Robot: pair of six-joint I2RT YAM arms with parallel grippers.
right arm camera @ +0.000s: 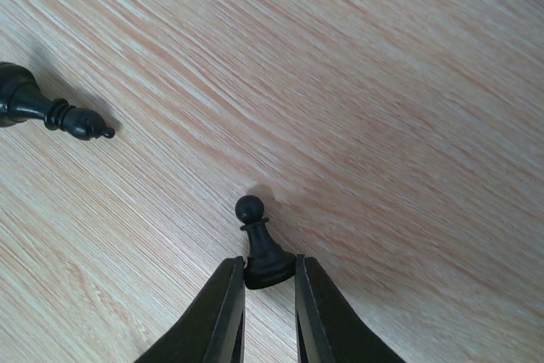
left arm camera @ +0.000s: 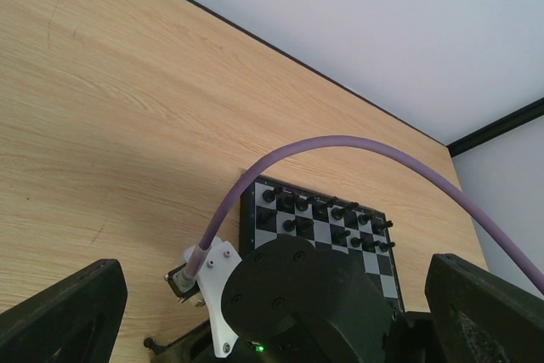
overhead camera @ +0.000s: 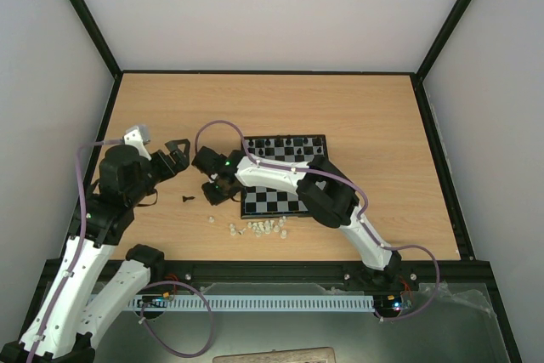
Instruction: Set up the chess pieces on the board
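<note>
In the right wrist view a small black pawn [right arm camera: 263,248] lies on the table, its base between the fingertips of my right gripper. The fingertips stand about a base's width apart, close against both sides; whether they grip it I cannot tell. A black bishop [right arm camera: 42,110] lies on its side at the left of that view. The chessboard [overhead camera: 272,202] is partly covered by my right arm; several black pieces [left arm camera: 299,225] stand at its far side. My left gripper [overhead camera: 181,153] is open and empty, left of the board.
Several white pieces [overhead camera: 265,228] lie loose in front of the board. One dark piece [overhead camera: 188,199] lies on the table between the two arms. The right arm reaches across the board. The table's back and right side are clear.
</note>
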